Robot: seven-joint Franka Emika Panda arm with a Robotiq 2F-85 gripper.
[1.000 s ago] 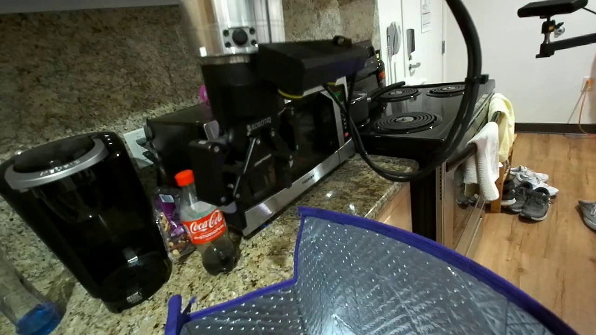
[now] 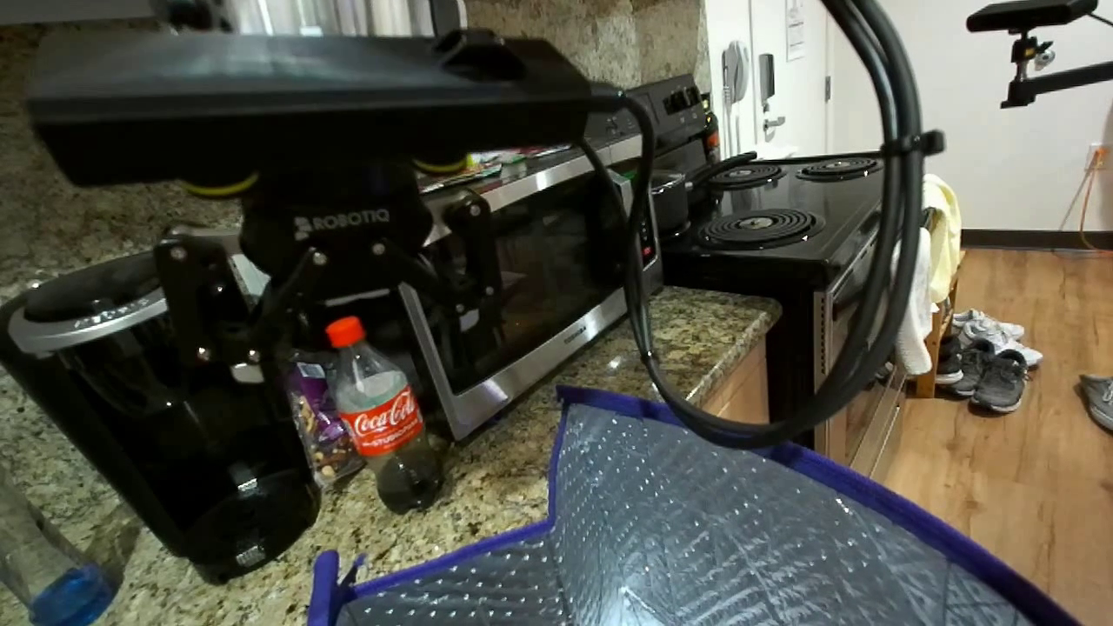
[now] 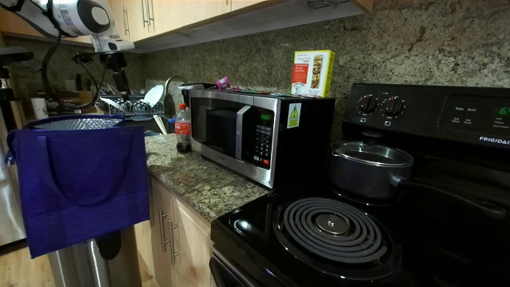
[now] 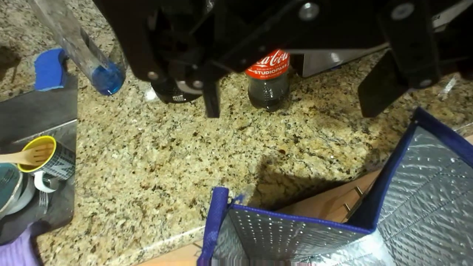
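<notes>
My gripper (image 2: 349,329) hangs above the counter with its fingers spread wide and nothing between them. A Coca-Cola bottle (image 2: 383,422) with a red cap stands upright on the granite, about half full of dark drink. In the wrist view the bottle (image 4: 268,86) appears between the two fingers but farther off, its top hidden by the gripper's body. From the second exterior view, the gripper (image 3: 123,88) is left of and above the bottle (image 3: 183,129), apart from it. A blue bag (image 3: 83,177) with a silver lining gapes open at the counter's front.
Close beside the bottle are a microwave (image 2: 543,303), a snack bag (image 2: 321,417) and a black coffee maker (image 2: 167,417). A clear bottle with blue liquid (image 4: 106,79) and a yellow-rimmed mug (image 4: 57,155) lie leftward. Bare counter (image 4: 155,164) stretches in front of the bottle.
The arm has swung left and nearer the first exterior camera, and the gripper has turned so both fingers show spread apart. Bottle and blue bag have stayed put.
</notes>
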